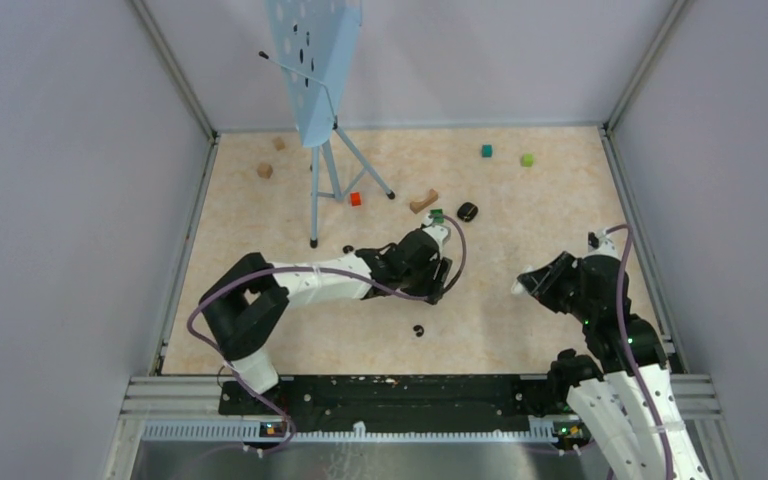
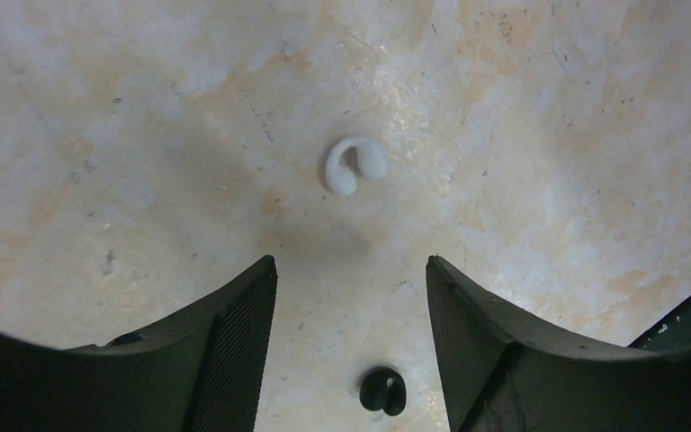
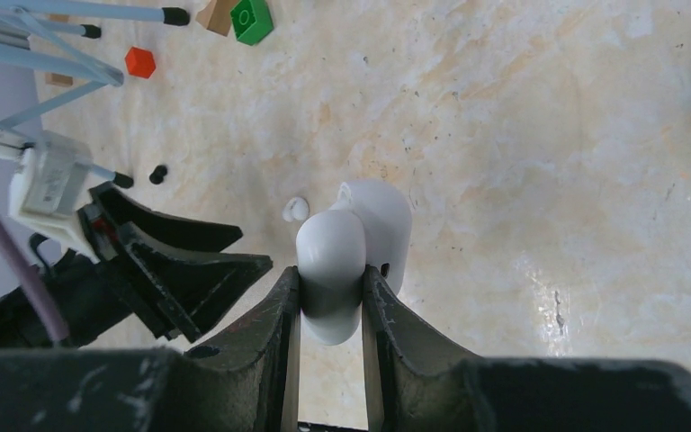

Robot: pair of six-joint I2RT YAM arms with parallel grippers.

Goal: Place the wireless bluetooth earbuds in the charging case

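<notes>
My right gripper is shut on the white charging case [image 3: 385,220], held above the table; in the top view the case [image 1: 526,282] shows only as a white patch at the right gripper's fingers. A white C-shaped earbud [image 2: 372,159] lies on the table in the left wrist view, ahead of my left gripper, which is open with nothing between its fingers. The right wrist view shows a white earbud [image 3: 296,209] beyond the left gripper's fingertips [image 3: 247,264]. From above, the left arm hides the spot where it lies.
Black earbuds [image 1: 419,330] [image 1: 348,249] lie apart on the table. A black case [image 1: 467,211], a green block [image 1: 437,215] and a wooden piece [image 1: 424,201] sit behind the left gripper. A blue stand [image 1: 326,180] rises at back left. Table between the grippers is clear.
</notes>
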